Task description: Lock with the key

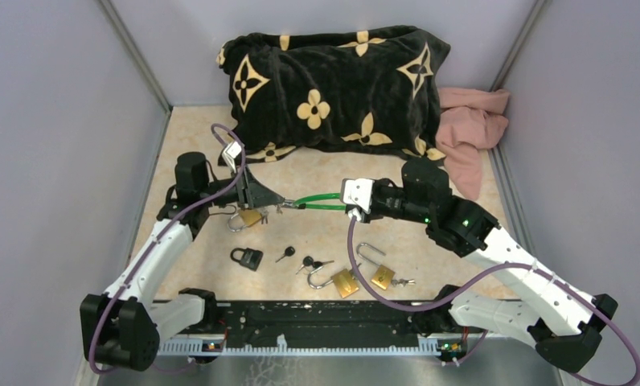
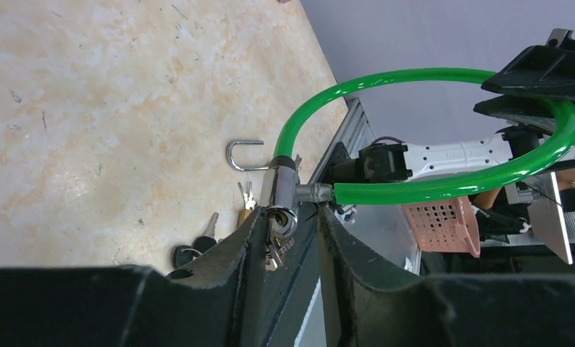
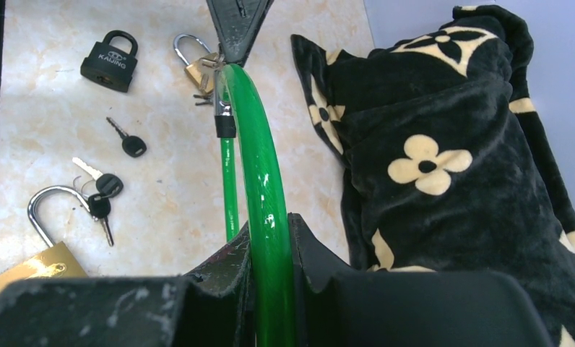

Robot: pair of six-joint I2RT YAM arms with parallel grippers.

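A green cable lock bridges the space between my two arms in the top view. My right gripper is shut on its green loop. In the left wrist view the chrome lock cylinder faces my left gripper, and the cable's metal end meets the cylinder's side. Silver keys hang at the keyhole end, close to the left gripper's left finger. That gripper is part open, with a gap between its fingers; whether a key touches the left finger is unclear.
On the table lie a black padlock, a brass padlock behind it, open brass padlocks near the front edge, and several loose keys. A dark patterned blanket and pink cloth fill the back.
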